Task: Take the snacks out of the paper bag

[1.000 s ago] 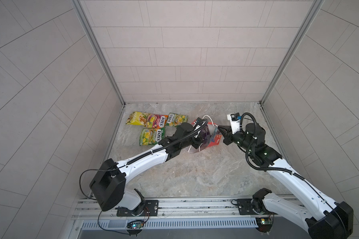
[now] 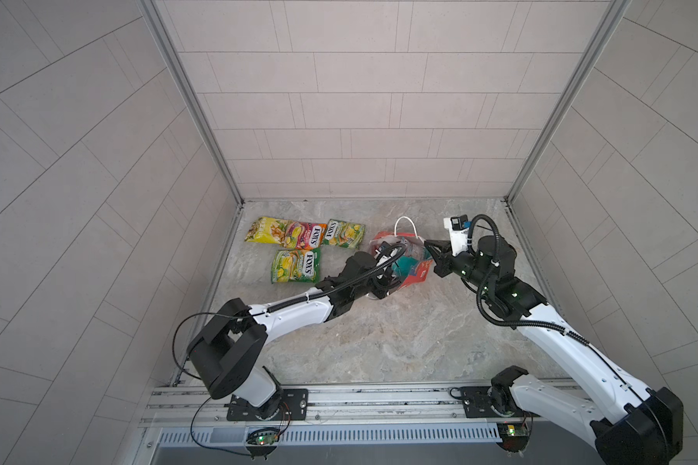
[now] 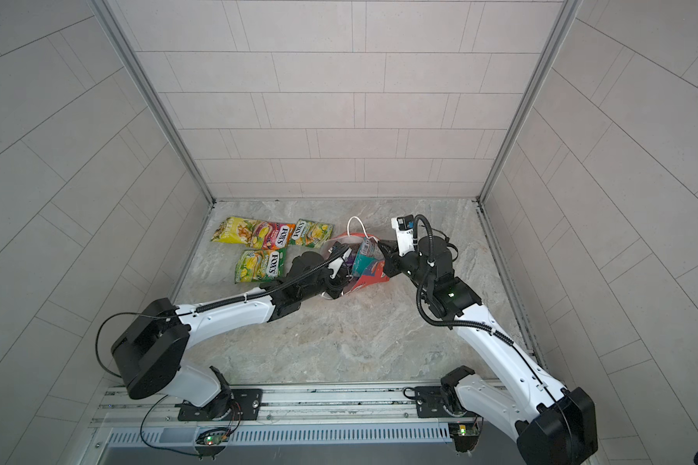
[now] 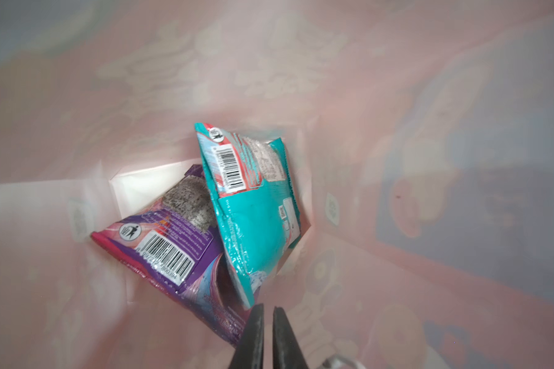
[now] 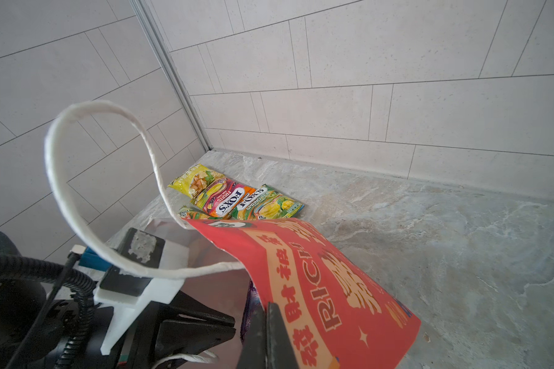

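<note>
The red paper bag (image 5: 332,295) stands at centre, white handle up. Inside, a teal snack pack (image 4: 252,221) leans over a purple one (image 4: 166,246). My left gripper points into the bag below both packs, fingers nearly together; whether it pinches anything is unclear. My right gripper is shut at the bag's upper red edge, apparently pinching it. Yellow (image 2: 265,229), pink (image 2: 302,235) and green (image 2: 342,232) snack packs lie left of the bag, another green pack (image 2: 293,266) in front of them.
The grey marble worktop (image 2: 411,333) is clear in front of the bag and at the back right. Tiled walls (image 2: 364,116) enclose the back and sides. The two arms are close together over the bag.
My left gripper has shifted right and toward the front over the bag; more teal now shows inside. The right arm has barely moved.
</note>
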